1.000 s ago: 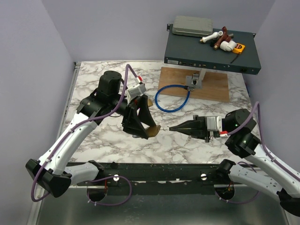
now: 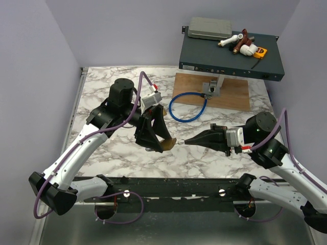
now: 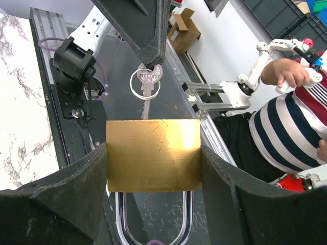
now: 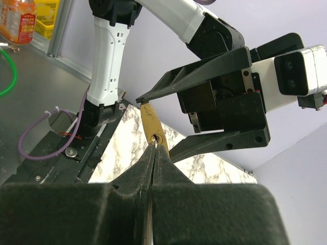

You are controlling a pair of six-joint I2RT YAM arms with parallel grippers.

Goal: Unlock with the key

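Note:
A brass padlock (image 3: 153, 155) with a silver shackle (image 3: 121, 212) is clamped in my left gripper (image 2: 167, 143), raised above the table. Facing it from the right, my right gripper (image 2: 186, 141) is shut, and the silver key (image 3: 149, 76) with its ring (image 3: 132, 86) shows at its tips in the left wrist view. The key's blade points at the padlock, and its end passes out of sight behind the padlock's edge; I cannot tell how far it is in. In the right wrist view the padlock's keyhole face (image 4: 155, 137) lies straight ahead of the fingertips.
A blue hose (image 2: 171, 113) curves over the marble table (image 2: 102, 158) beside a wooden board (image 2: 235, 97). Behind it, a dark raised shelf (image 2: 214, 57) carries a grey box (image 2: 209, 28) and several small items. A black rail (image 2: 163, 186) runs along the front edge.
Over the last second the right gripper has shifted slightly up and toward the front. The left gripper has moved only slightly.

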